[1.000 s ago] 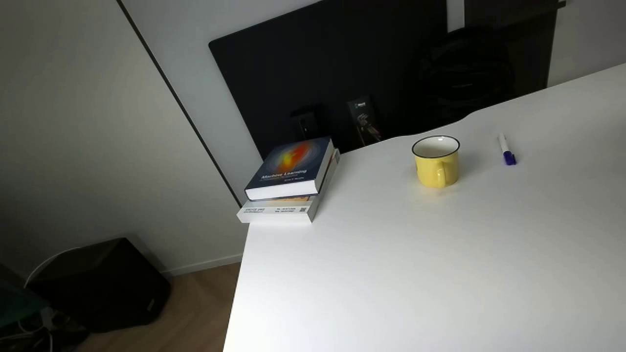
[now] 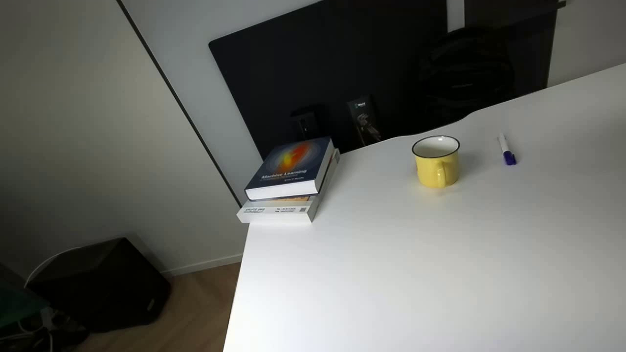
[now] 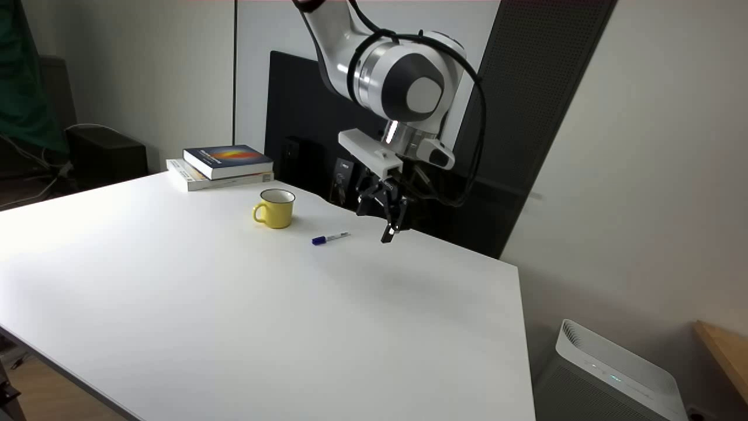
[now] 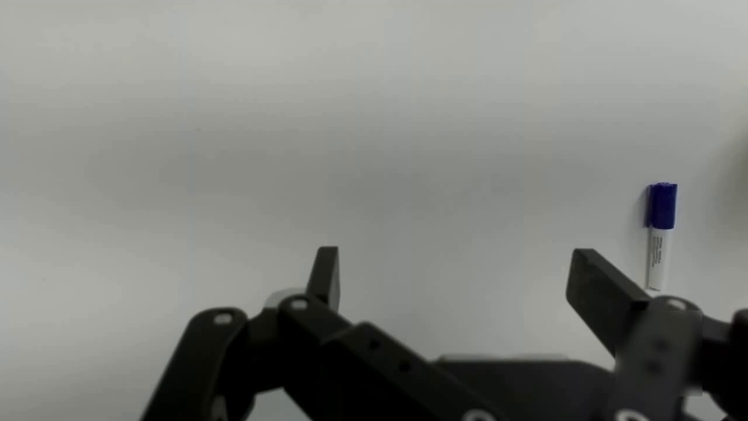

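My gripper [image 3: 382, 223] hangs above the table's back edge, to the right of the marker, as exterior view 2 shows. In the wrist view the fingers of the gripper stand wide open with only bare table between them. A white marker with a blue cap [image 4: 660, 235] lies flat, just outside the right finger. Exterior view 1 has the same marker [image 2: 506, 150] at the right, beside the yellow mug [image 2: 437, 172]. The mug [image 3: 274, 209] is upright, white inside with a dark rim. My gripper is out of exterior view 1.
Two stacked books [image 3: 228, 162] lie at the table's far left corner. The front and middle of the white table [image 3: 231, 323] are bare. Behind the back edge stands a dark panel [image 2: 328, 70]; a white appliance [image 3: 610, 372] stands off the right side.
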